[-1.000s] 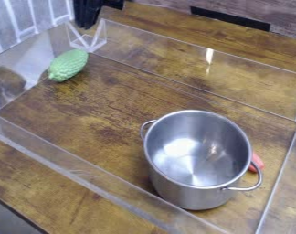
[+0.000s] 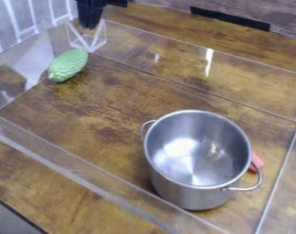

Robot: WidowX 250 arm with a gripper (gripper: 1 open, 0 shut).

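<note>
The dark gripper point(image 2: 89, 13) shows only partly at the top edge of the camera view, above the far-left corner of the clear enclosure, so its fingers cannot be judged. A green bumpy vegetable point(image 2: 68, 65) lies on the wooden surface in the left back part of the enclosure, apart from the gripper. A steel pot point(image 2: 190, 160) with two handles stands upright at the front right. A red object point(image 2: 257, 163) is partly hidden behind the pot's right side.
Clear plastic walls point(image 2: 163, 64) surround the wooden work area point(image 2: 138, 96). The middle of the area between the vegetable and the pot is bare. A wall with white lines stands at the back left.
The gripper has shifted slightly at the top edge of the view. The vegetable, pot and red object have not moved.
</note>
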